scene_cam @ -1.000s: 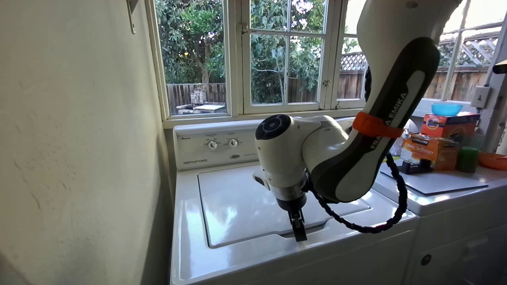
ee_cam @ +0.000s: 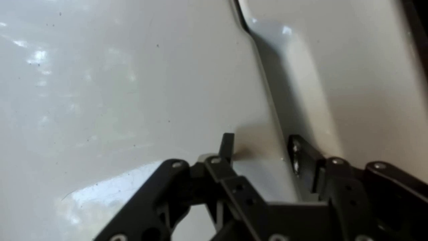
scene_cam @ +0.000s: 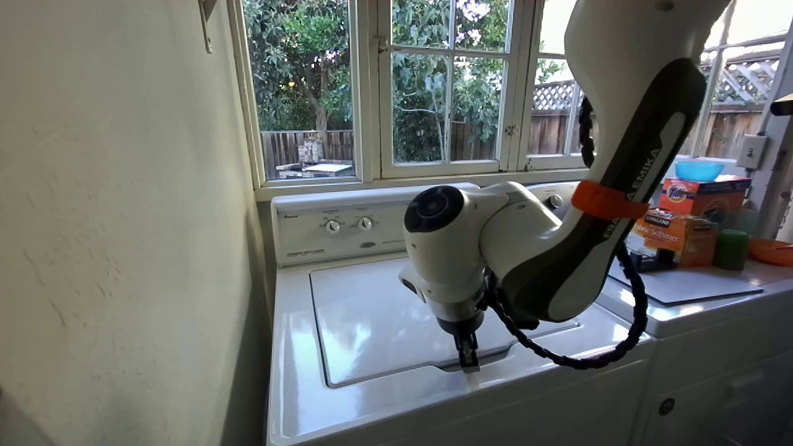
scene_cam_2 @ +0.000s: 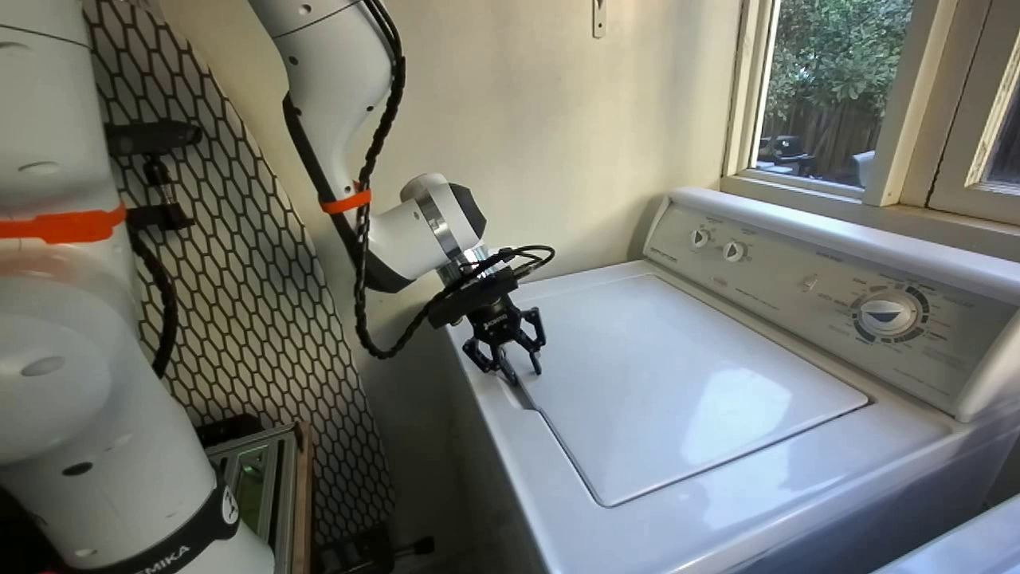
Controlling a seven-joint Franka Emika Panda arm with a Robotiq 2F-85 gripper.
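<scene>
The white washer lid point(scene_cam_2: 688, 383) lies flat and closed on the washing machine point(scene_cam: 357, 405). In the wrist view, my gripper is part open, its fingers straddling the lid's front edge. One finger point(ee_cam: 227, 146) is over the lid's top surface, and the other finger point(ee_cam: 305, 160) is at the recessed notch point(ee_cam: 281, 88) in front of that edge. Nothing but the lid's edge shows between them. Whether either finger touches the lid, I cannot tell. The second exterior view shows the gripper point(scene_cam_2: 523, 375) pointing down at the front of the lid.
A control panel point(scene_cam_2: 736, 277) with knobs rises behind the lid. The wall point(scene_cam: 134, 223) stands close beside the washer. To the right in the first exterior view, an orange box point(scene_cam: 673, 238) and a green candle point(scene_cam: 731, 249) stand on the neighbouring machine.
The arm has shifted to the right in the first exterior view. The gripper's tip appears in about the same place, at the lid's front edge. The lid has stayed in place.
</scene>
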